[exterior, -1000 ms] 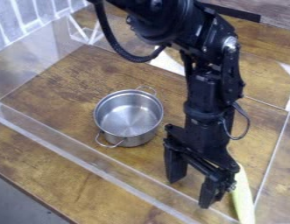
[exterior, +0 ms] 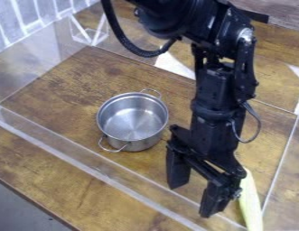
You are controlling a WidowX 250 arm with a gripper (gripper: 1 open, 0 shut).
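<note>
My black gripper [exterior: 200, 185] is low over the wooden table at the right of the camera view, its fingers open with nothing visible between them. Just right of it lies a long pale yellow-green object [exterior: 250, 207], partly behind the gripper, its upper part hidden. A steel pot [exterior: 132, 119] with two wire handles stands to the left of the arm.
The bare wooden tabletop [exterior: 73, 81] is clear left of the pot and in front of it. Transparent walls or strips run along the table's edges. A pale grey brick wall with white lines shows at the top left.
My gripper has shifted very slightly to the left over the last second. The pot and the pale object look unmoved.
</note>
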